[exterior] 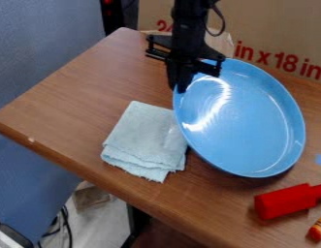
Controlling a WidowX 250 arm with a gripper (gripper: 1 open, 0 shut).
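My black gripper (182, 79) reaches down from the top to the upper-left rim of a round blue plate (240, 126), its fingertips at that rim; whether they are closed on it is hard to see. The plate's near left side lies beside a folded pale blue cloth (145, 140), close to its right edge.
A red object (286, 201) and a small orange-red item (318, 229) lie at the table's right front. A cardboard box (272, 29) stands behind. The wooden table (79, 92) is clear at the left, ending over a blue-grey surface and floor with cables.
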